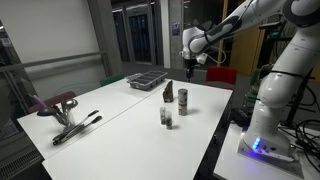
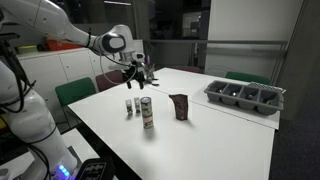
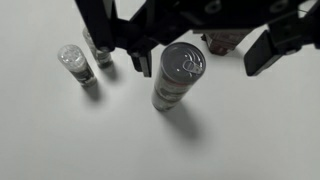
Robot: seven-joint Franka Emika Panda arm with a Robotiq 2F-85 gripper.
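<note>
A tall can point(image 1: 183, 103) stands upright on the white table, with its grey lid and pull tab on top of the can point(image 3: 182, 68) in the wrist view. Two small clear-sided shakers point(image 2: 129, 106) stand close together beside it. Behind the can in the wrist view, partly covered by the gripper, is a dark brown packet point(image 2: 180, 107). My gripper point(image 1: 189, 72) hangs above the table, clear of everything. Its fingers point(image 3: 262, 55) are spread wide in the wrist view, so the gripper is open and holds nothing.
A grey compartment tray point(image 2: 244, 97) lies farther along the table. At the other side in exterior view 1 are a utensil holder point(image 1: 66, 116) and tongs point(image 1: 80, 128). Bare table point(image 1: 120, 145) spreads across the front. Red chairs point(image 1: 222, 75) stand beyond the edge.
</note>
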